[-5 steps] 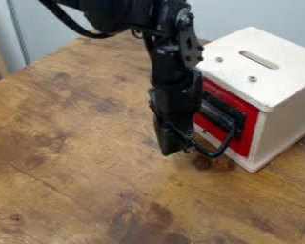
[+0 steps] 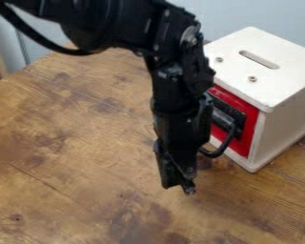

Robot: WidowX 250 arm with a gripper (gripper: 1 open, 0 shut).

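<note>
My black gripper point(image 2: 186, 181) hangs low over the wooden table, pointing down, shut with nothing visible between its fingers. It is just left of a white wooden box point(image 2: 270, 71) that has a red front panel point(image 2: 242, 141) with a dark opening or inset, partly hidden behind my arm.
The wooden table point(image 2: 66, 162) is bare to the left and in front of the gripper. A pale wall runs along the back, behind the box and table.
My gripper has shifted down and slightly toward the viewer over the last second, now sitting lower beside the box. The box has not visibly moved.
</note>
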